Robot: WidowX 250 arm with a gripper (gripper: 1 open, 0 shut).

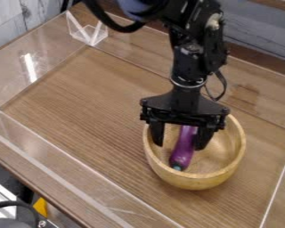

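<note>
My black gripper (180, 130) stands open over a tan bowl (223, 167), its two fingers reaching down into it. A purple eggplant-like object (181, 157) lies lengthwise in the bowl between the fingers, its upper part partly hidden by the gripper. Whether the fingers touch it I cannot tell.
The wooden tabletop (74, 107) is clear to the left of the bowl. A clear bracket made of flat sheet sits at the back left. A wall edge runs along the back right.
</note>
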